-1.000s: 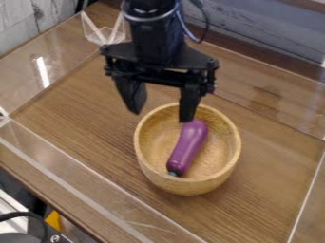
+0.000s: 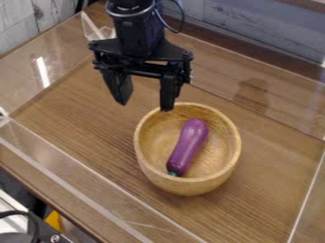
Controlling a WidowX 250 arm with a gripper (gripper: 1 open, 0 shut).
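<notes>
The black gripper (image 2: 144, 90) hangs over the table at the upper middle, its two dark fingers spread wide apart with nothing seen between them. Below and to its right, a tan bowl (image 2: 150, 152) holds a long purple eggplant (image 2: 189, 144), lying on a slant with its green tip toward the front.
The wooden table (image 2: 70, 114) is clear to the left of the bowl and to its right. A dark object with a yellow part (image 2: 51, 218) sits at the lower left edge, partly out of view.
The gripper has moved back and to the left, away from over the bowl, and looks smaller. The bowl and eggplant stay where they were.
</notes>
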